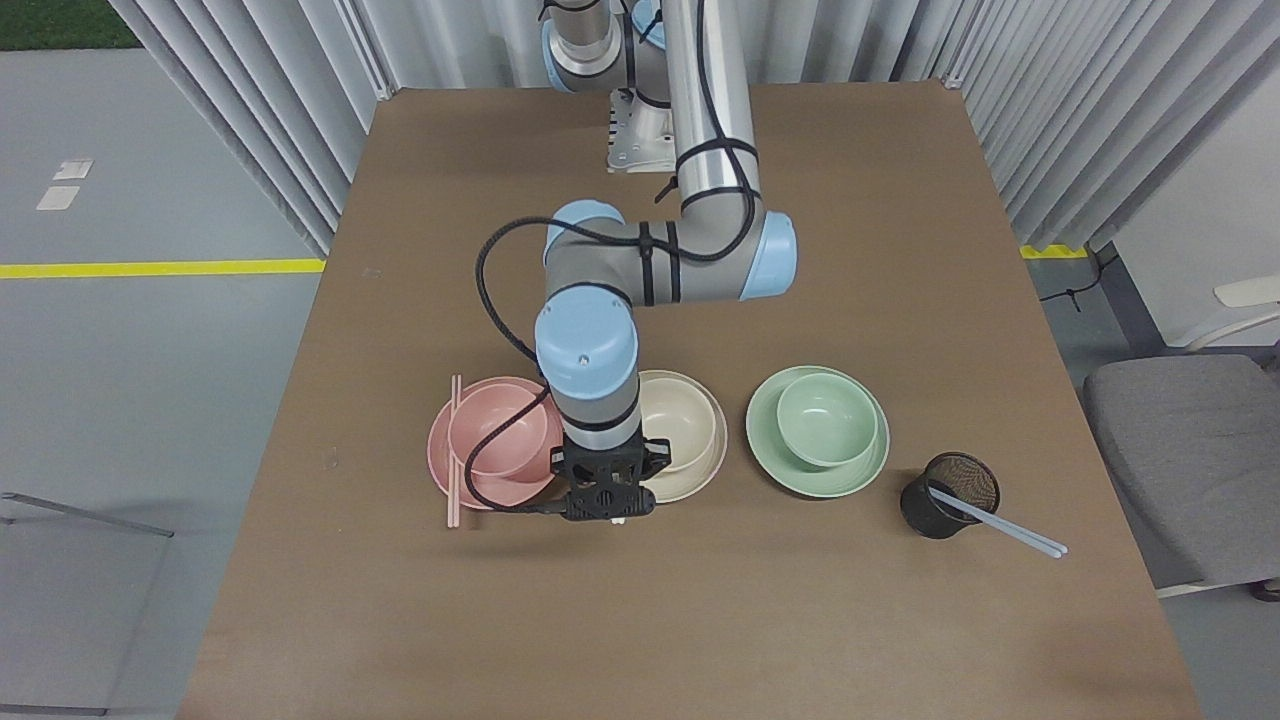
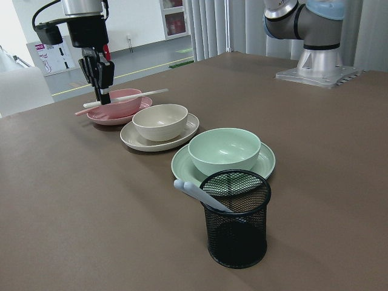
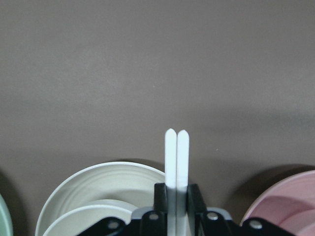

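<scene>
My gripper (image 1: 608,492) (image 2: 103,97) is shut on a pair of white chopsticks (image 3: 181,162) (image 2: 150,93), held level between the black fingers, their tips pointing up in the wrist view. It hangs above the pink bowl and cream setting. The pink bowl (image 1: 501,442) sits on a pink plate (image 3: 275,196), with pink chopsticks (image 1: 455,456) along its left side. A cream bowl (image 1: 684,420) sits on a cream plate (image 2: 136,142). To their right in the front view, a green bowl (image 1: 827,414) sits on a green plate (image 1: 780,462).
A black mesh cup (image 1: 930,516) stands at the right, pale blue chopsticks (image 1: 1008,528) leaning out of it. The table (image 1: 672,624) is clear in front and behind the dishes. My own arm's base (image 2: 318,70) stands at the back.
</scene>
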